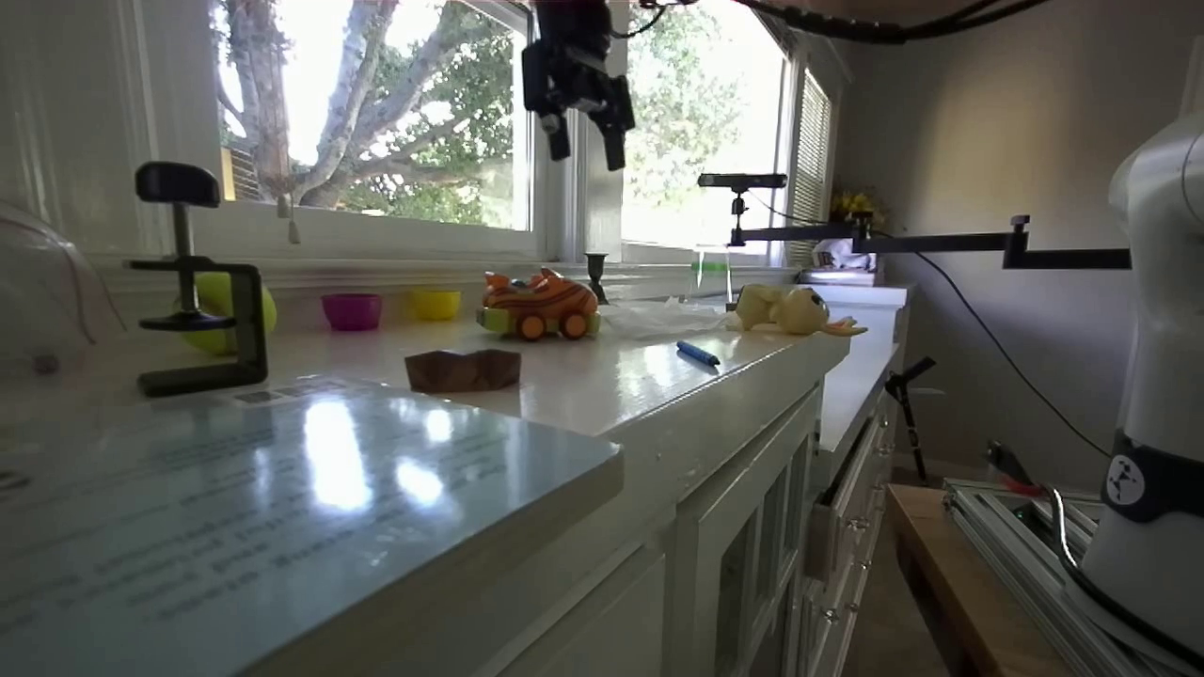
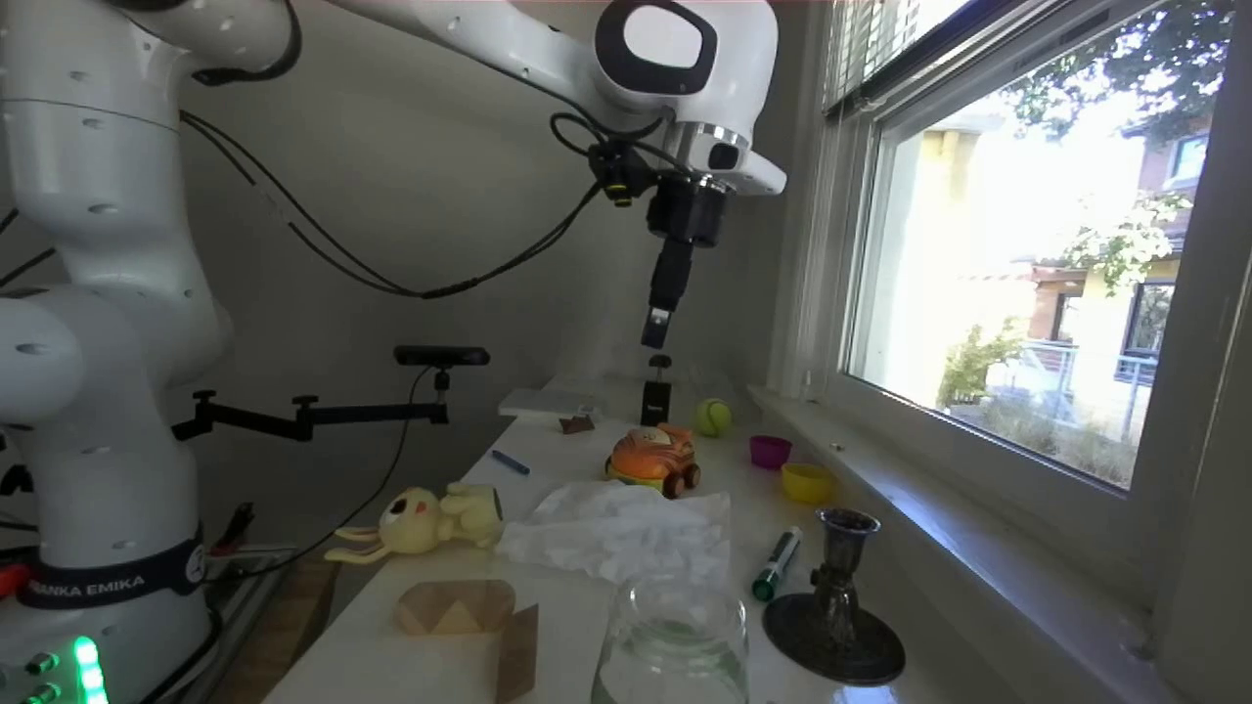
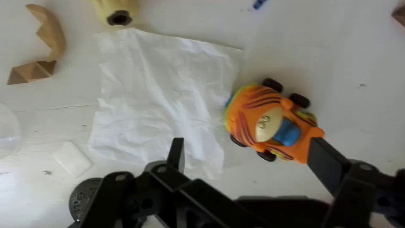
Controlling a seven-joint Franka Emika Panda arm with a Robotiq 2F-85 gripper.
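My gripper hangs well above the counter, its two black fingers spread wide and empty. Below it in the wrist view is an orange toy car [image 3: 248, 110] with a face and dark wheels, near the right finger. A crumpled white cloth or paper [image 3: 163, 95] lies flat to the car's left. In the first exterior view the gripper [image 1: 589, 160] is high over the toy car [image 1: 542, 305], with a clear gap between them. The second exterior view shows the gripper [image 2: 654, 344] edge-on, so its opening is hidden there.
Around the car stand a purple cup [image 2: 770, 452], a yellow cup [image 2: 807, 483], a tennis ball [image 2: 712, 418] and a black clamp [image 2: 654, 404]. Nearer are a green marker [image 2: 776, 565], a dark candlestick [image 2: 835, 610], a glass [image 2: 675, 645] and a yellow plush [image 2: 436, 520]. A window borders one side.
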